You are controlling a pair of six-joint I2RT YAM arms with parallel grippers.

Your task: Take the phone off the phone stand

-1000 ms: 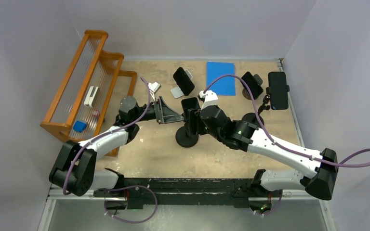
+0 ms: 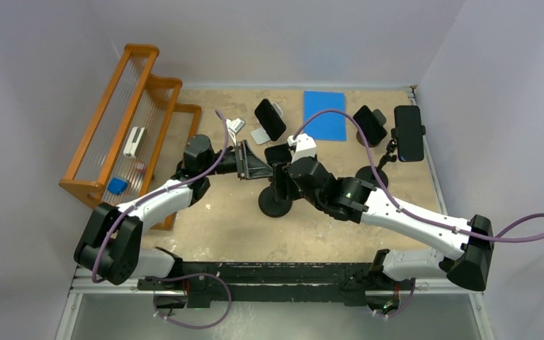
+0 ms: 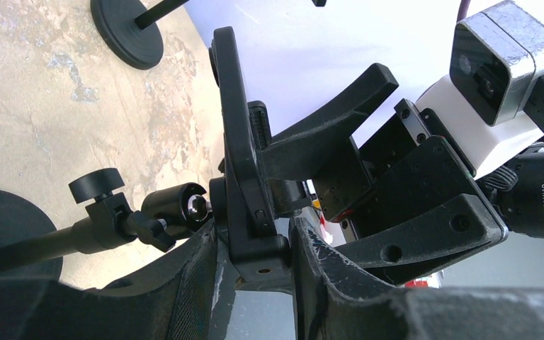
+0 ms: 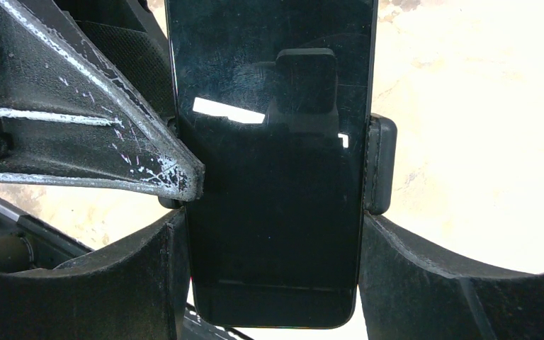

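Observation:
The black phone is upright in the clamp of a black phone stand, its dark screen filling the middle of the right wrist view. My right gripper is shut across the phone's width, one finger on each side edge. A clamp arm still borders the phone. In the left wrist view, the stand's pole joint meets the back of the clamp. There my left gripper is part open, its fingers on either side of the clamp's end. Whether both touch it is unclear. The stand's round base rests on the table.
Other phones stand at the back and right. A blue sheet lies at the back, and a wooden rack fills the left. The front of the table is bare. Both grippers are crowded together at the clamp.
Over the last second, my left gripper has moved right to the clamp. My right gripper and the top of the phone have shifted slightly left.

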